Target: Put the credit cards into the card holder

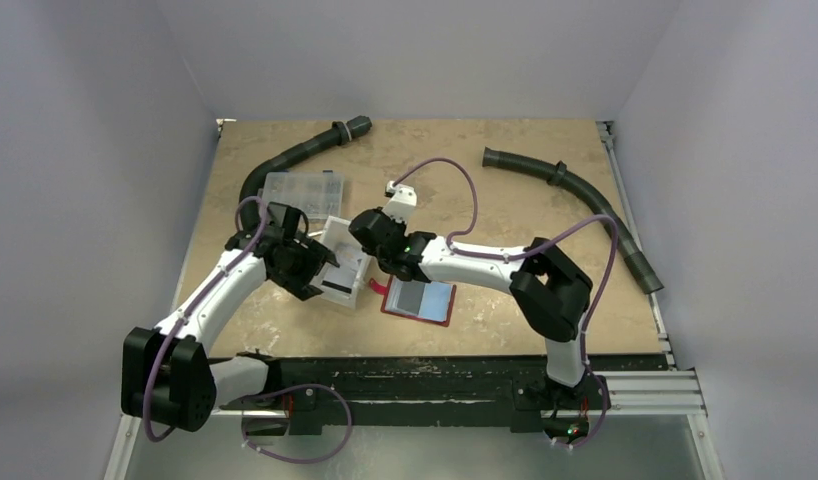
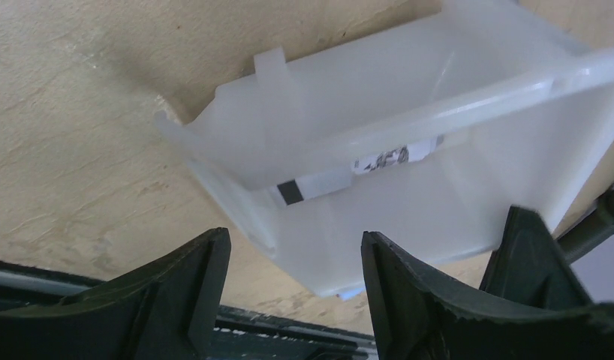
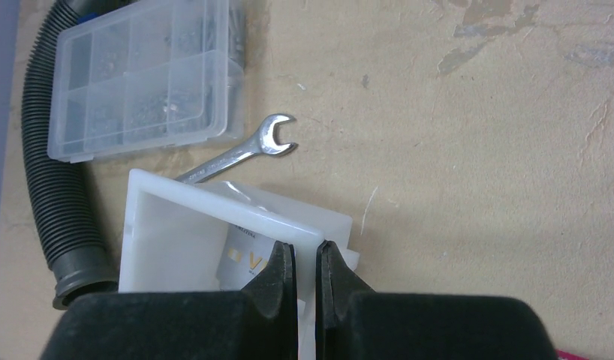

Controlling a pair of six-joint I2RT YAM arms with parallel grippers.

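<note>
The white bin [image 1: 349, 228] stands left of centre, turned at an angle, and appears tilted in the left wrist view. Cards lie inside it: a pale one with a black patch, a printed one and, in the right wrist view, a silvery card [image 3: 244, 257]. My right gripper is shut on a corner wall of the bin. At the bin's left side, my left gripper is open, its fingers apart with nothing held. The red-edged card holder [image 1: 435, 302] lies open and flat right of the bin, partly under my right arm.
Behind the bin are a clear compartment box [image 3: 146, 75] and a wrench [image 3: 233, 156]. Black hoses [image 1: 295, 155] run along the left and right [image 1: 585, 190] sides. The table's right part is free.
</note>
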